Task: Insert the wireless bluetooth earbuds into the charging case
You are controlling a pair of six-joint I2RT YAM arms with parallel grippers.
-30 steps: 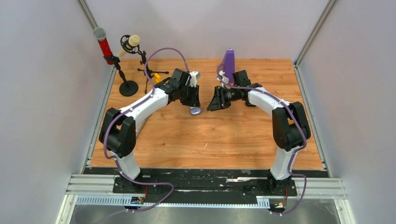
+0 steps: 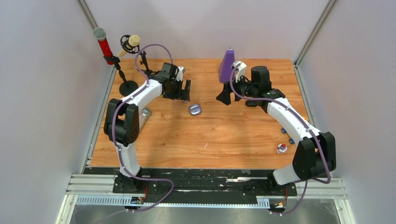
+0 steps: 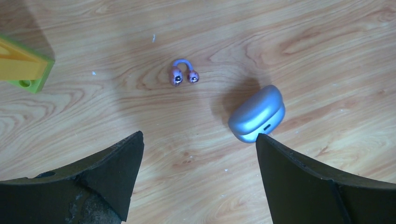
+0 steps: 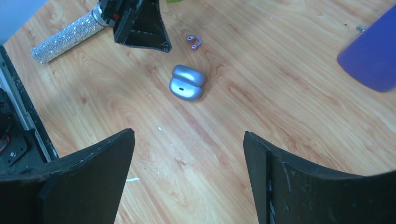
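A silvery-blue charging case [image 2: 195,109] lies on the middle of the table, lid down over it as far as I can tell [image 3: 256,112] [image 4: 187,81]. Behind it, a small purple pair of earbuds, joined by a curved piece, lies on the wood, also visible in the right wrist view [image 4: 194,42]. My left gripper [image 2: 186,91] hangs open above the table behind and left of the case, empty. My right gripper [image 2: 228,97] is open, right of the case, with nothing between its fingers.
A purple object [image 2: 227,65] stands at the back. Microphone stands [image 2: 128,87] and a green-yellow toy [image 3: 25,70] are at the back left, a glittery microphone [image 4: 65,39] at the left. The front middle is clear.
My left gripper has drawn back and left from over the case, uncovering it. My right gripper has shifted right and higher, its arm swinging toward the table's right side.
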